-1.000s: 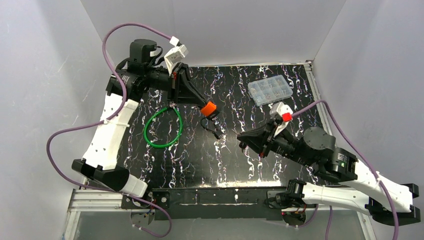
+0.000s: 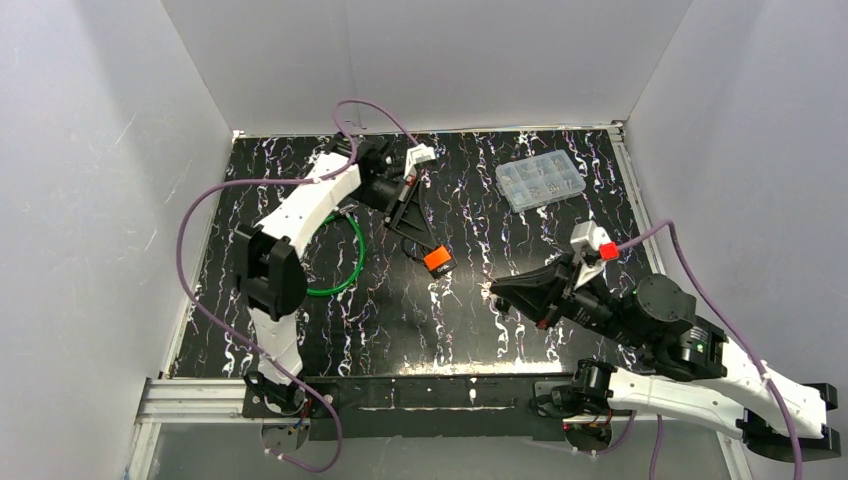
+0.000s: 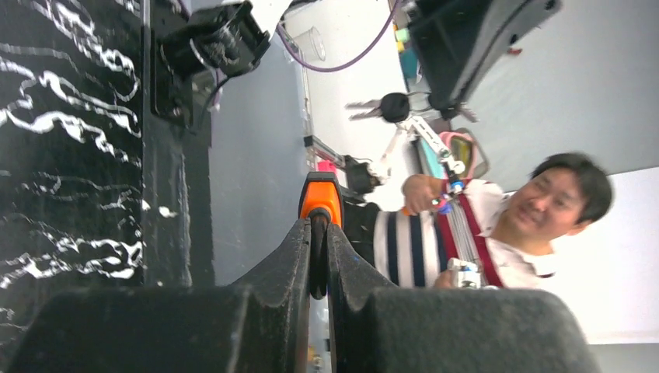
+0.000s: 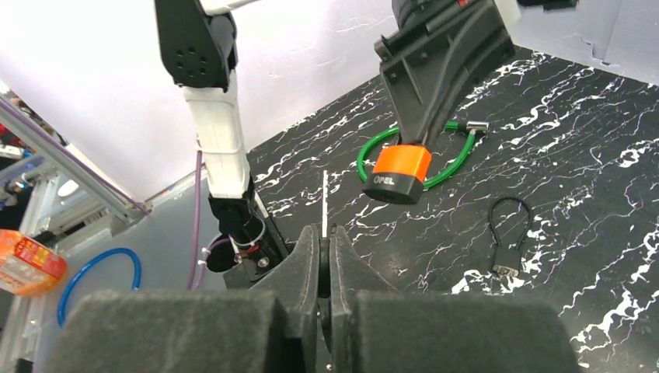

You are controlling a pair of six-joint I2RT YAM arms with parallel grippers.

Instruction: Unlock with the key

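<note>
An orange padlock (image 2: 438,259) with a dark base sits between the fingertips of my left gripper (image 2: 428,243), which is shut on it. In the left wrist view its orange side (image 3: 322,199) faces forward. My right gripper (image 2: 494,285) is shut on a key, whose thin blade (image 4: 325,198) sticks out past the fingertips. Other keys with a black head (image 3: 395,107) show at the right gripper's tips in the left wrist view. Padlock and key are apart, the key to the right in the top view. The padlock's keyhole cannot be made out.
Left of the padlock, a green cable lock (image 4: 458,159) lies coiled on the black marbled table. A small black cable loop (image 4: 507,260) rests nearby. A clear compartment box (image 2: 540,181) stands at the back right. Table space at front centre is free.
The left arm has come lower, carrying the padlock right and toward the front. My right gripper has moved slightly right.
</note>
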